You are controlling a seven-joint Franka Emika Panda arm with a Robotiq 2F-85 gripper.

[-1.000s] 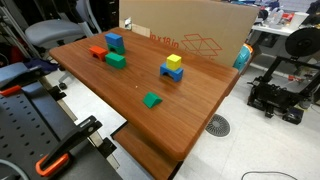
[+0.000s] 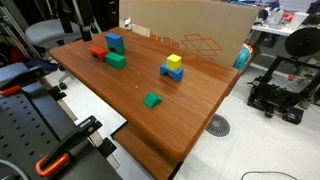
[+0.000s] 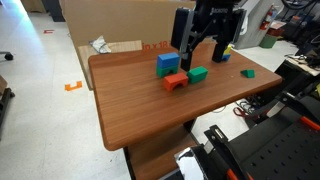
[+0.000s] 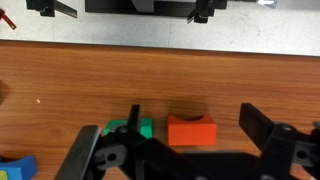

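Note:
My gripper (image 3: 200,56) hangs open above the table beside the left group of blocks, with nothing between its fingers. In exterior view 1 only part of it shows at the top left. The wrist view looks down past the parted fingers at a red block (image 4: 192,131) and a green block (image 4: 130,127) on the wood. That red block (image 3: 175,82) has an arch shape. A blue block (image 3: 167,66) stands behind it, and the green block (image 3: 198,74) lies to its right. Farther along, a yellow block (image 2: 174,61) rests on a blue block (image 2: 172,72). A green wedge (image 2: 152,100) lies alone.
The wooden table (image 2: 190,110) has bare room around the green wedge and towards its near end. A cardboard panel (image 2: 200,30) stands along the back edge. A dark robot base or rail (image 2: 50,130) runs beside the front edge.
More of my gripper has come into exterior view 1 at the top left, lower than before. The blocks have not moved.

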